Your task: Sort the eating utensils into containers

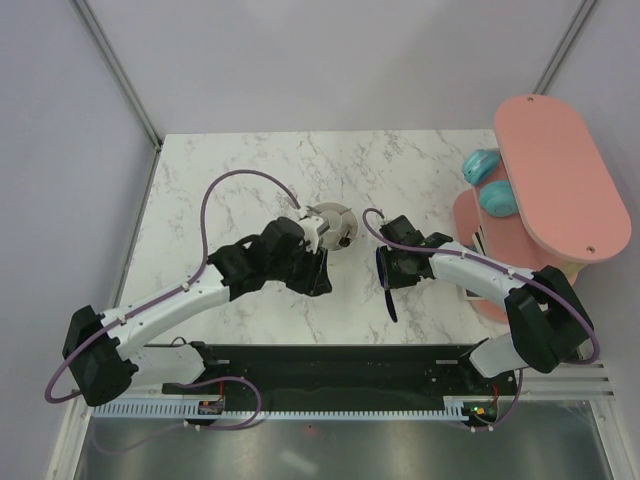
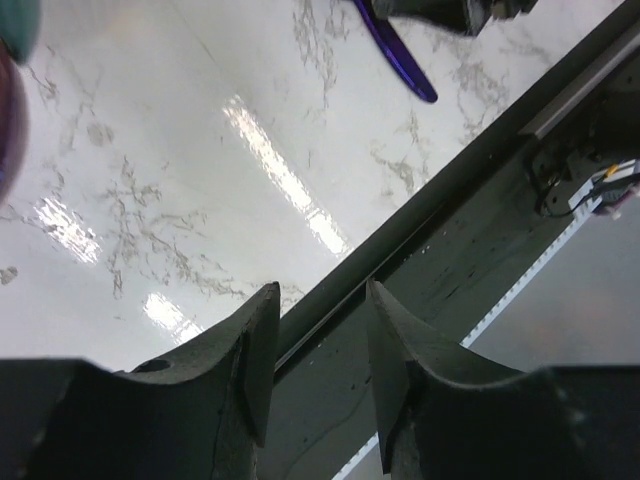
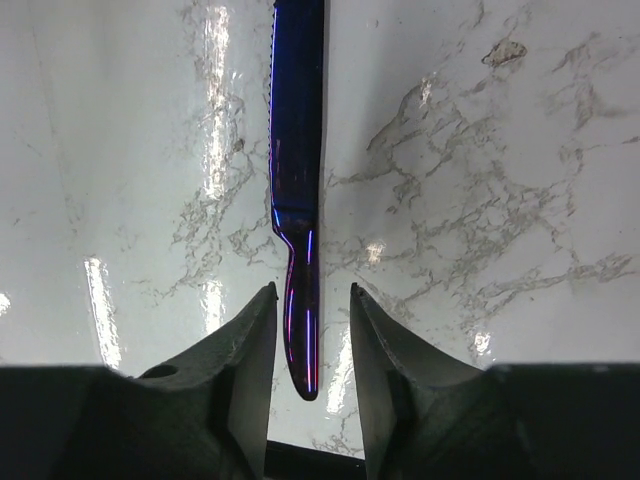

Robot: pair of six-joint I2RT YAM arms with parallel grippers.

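Note:
A dark blue-purple knife (image 3: 297, 130) lies flat on the marble table, its handle toward the front edge. My right gripper is above it, the fingers part open on either side of the handle and not closed on it. From the top, the right gripper (image 1: 392, 283) hides part of the knife (image 1: 391, 306). My left gripper stands open and empty, over the table left of the knife in the top view. Behind the left gripper is a round light container (image 1: 352, 222) with dark items in it, partly covered by the arm.
A pink rack (image 1: 565, 180) with teal bowls (image 1: 498, 198) stands at the right, close behind the right arm. Bare marble lies at the back and left of the table. A dark front edge (image 1: 330, 360) runs below the arms.

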